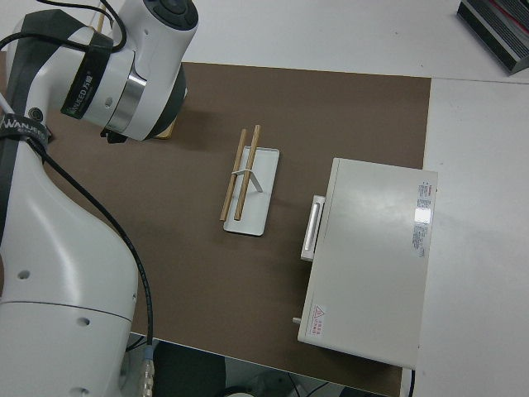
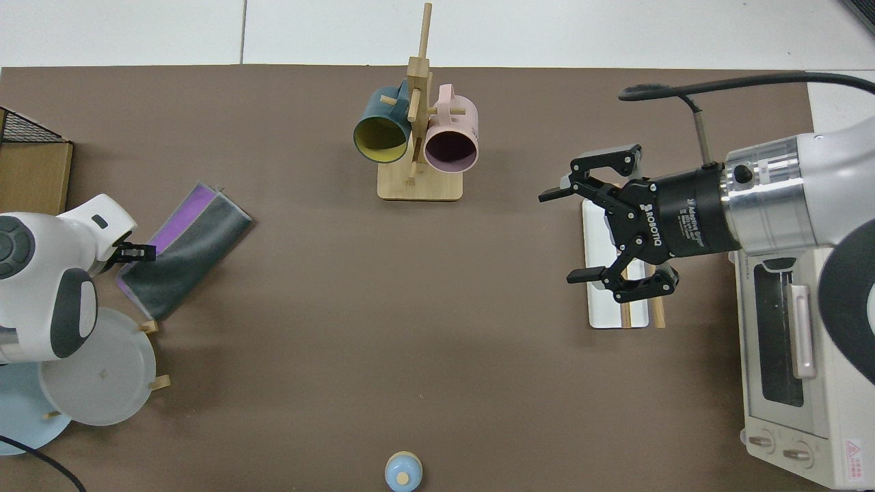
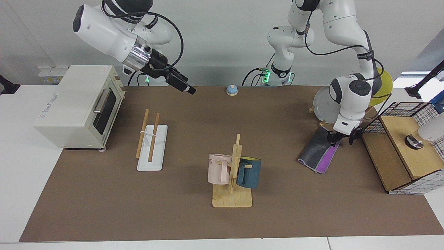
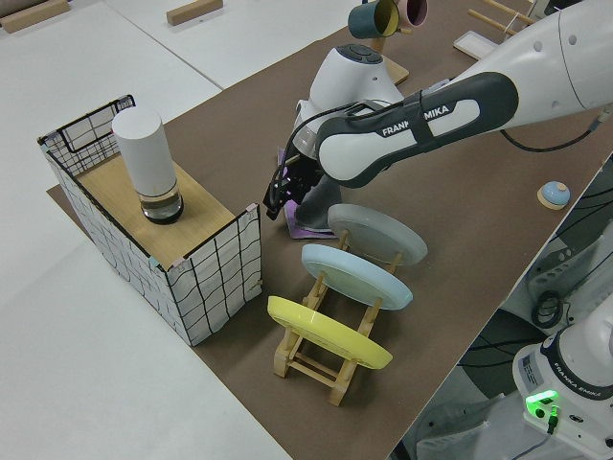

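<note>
My left gripper (image 3: 344,137) is low over the grey-and-purple cloth (image 2: 184,250) at the left of the mat; whether it is open or shut is unclear. My right gripper (image 2: 554,236) hangs open with empty fingers at the right, above a white rack with wooden sticks (image 1: 258,203). A wooden mug tree (image 2: 420,188) holds a teal mug (image 2: 375,131) and a pink mug (image 2: 451,143). Pale and yellow plates (image 4: 326,333) stand in a wooden rack by my left arm.
A white oven (image 3: 73,106) stands at the right, a wire-and-wood basket (image 4: 206,283) with a white cylinder (image 4: 144,158) at the left. A small blue round object (image 2: 402,471) sits near the robot's side. The middle of the mat is clear.
</note>
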